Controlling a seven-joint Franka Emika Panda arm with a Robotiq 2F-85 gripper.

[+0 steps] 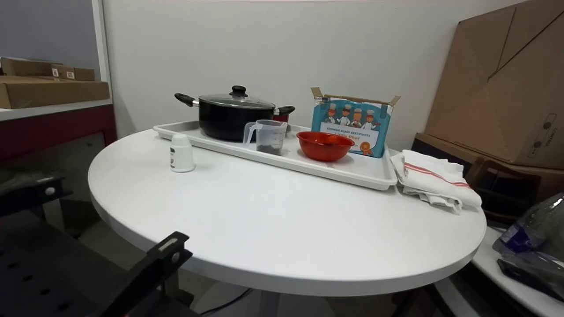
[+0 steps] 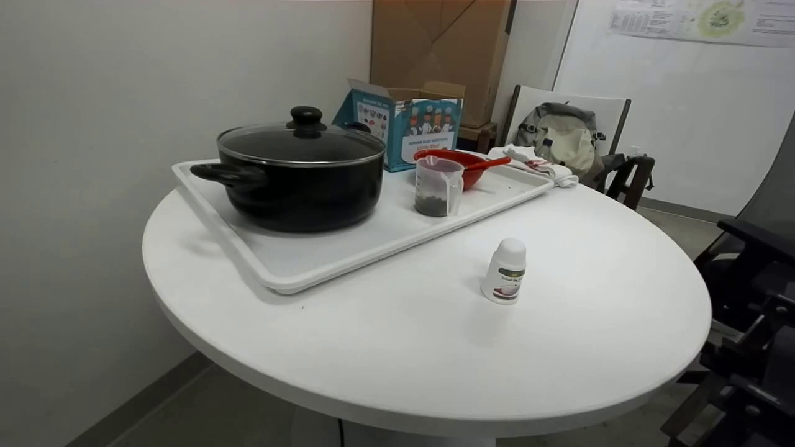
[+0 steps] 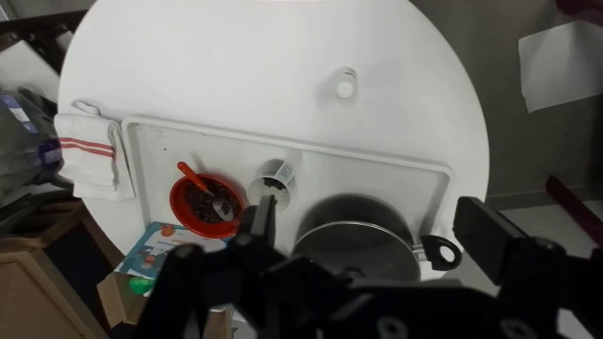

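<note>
My gripper appears only in the wrist view, high above the table, its black fingers spread wide and empty. Below it on the white tray stands a black pot with its glass lid on. Beside the pot is a clear measuring cup with dark bits at the bottom. A red bowl holds similar dark pieces, and a red-handled spoon rests in it. Off the tray, a small white bottle stands upright on the tabletop.
A blue chef-print box with open flaps stands behind the bowl. At the tray's end lies a folded white towel with red stripes. Wall runs close behind the tray. Much of the round white table in front of the tray is bare.
</note>
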